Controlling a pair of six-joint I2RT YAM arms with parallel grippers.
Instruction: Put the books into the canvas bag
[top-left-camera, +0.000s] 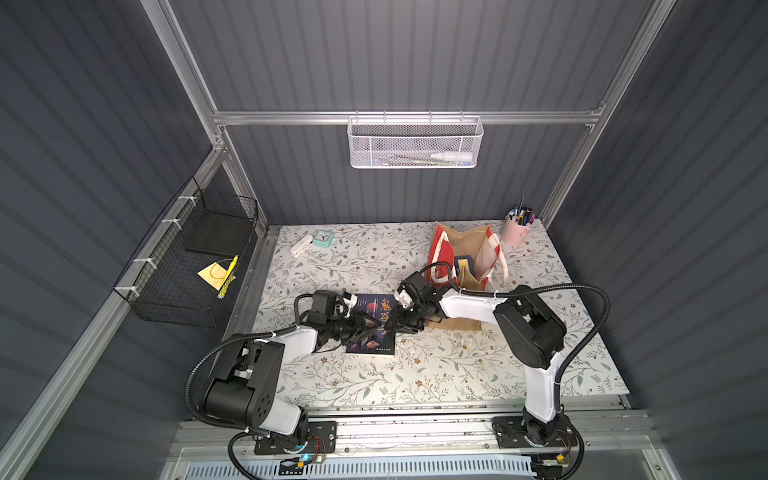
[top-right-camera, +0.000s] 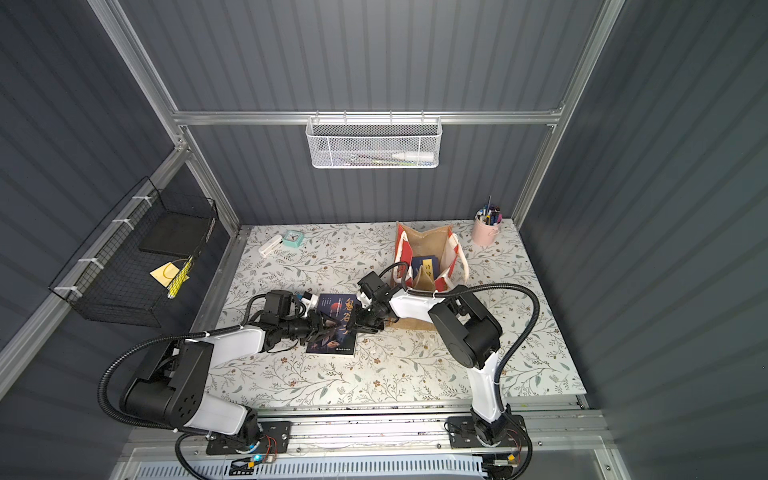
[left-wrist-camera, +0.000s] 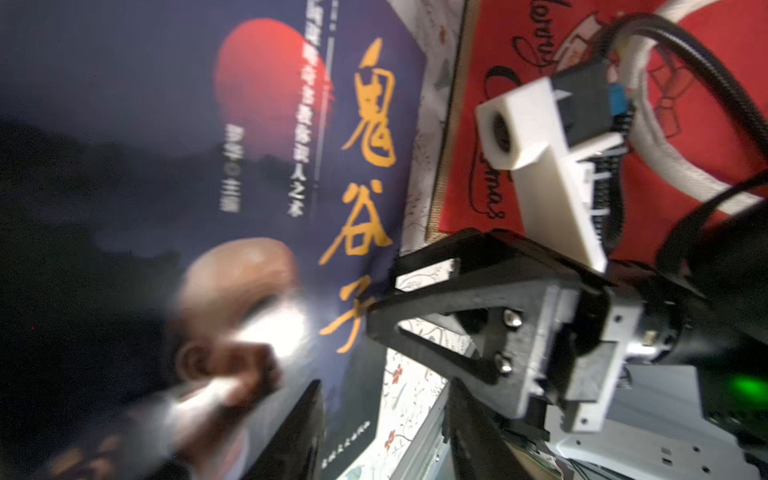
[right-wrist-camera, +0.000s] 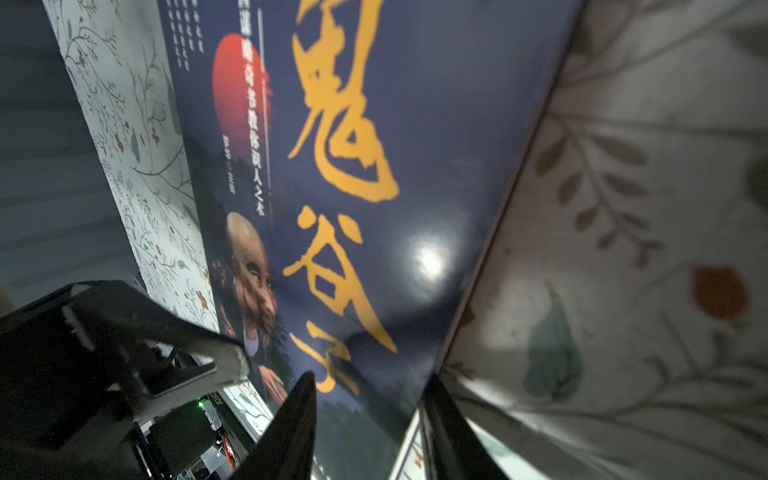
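A dark blue book (top-left-camera: 381, 347) with orange characters lies flat, cover up, in the middle of the table. My left gripper (top-left-camera: 363, 324) is over the book's left part. Its two fingers (left-wrist-camera: 306, 424) stand apart over the cover, with nothing seen between them. At the opposite long edge is my right gripper (top-left-camera: 405, 320), open, its fingertips (right-wrist-camera: 297, 408) low and close to that edge; whether they touch it I cannot tell. Behind my right arm stands the canvas bag (top-left-camera: 442, 245), red and tan, its top open. A blue and yellow book (top-left-camera: 464, 265) shows inside it.
A pink pen cup (top-left-camera: 516, 232) stands at the back right. Small white and teal items, including a teal box (top-left-camera: 323, 238), lie at the back left. A black wire basket (top-left-camera: 172, 289) hangs on the left wall. The front strip of table is clear.
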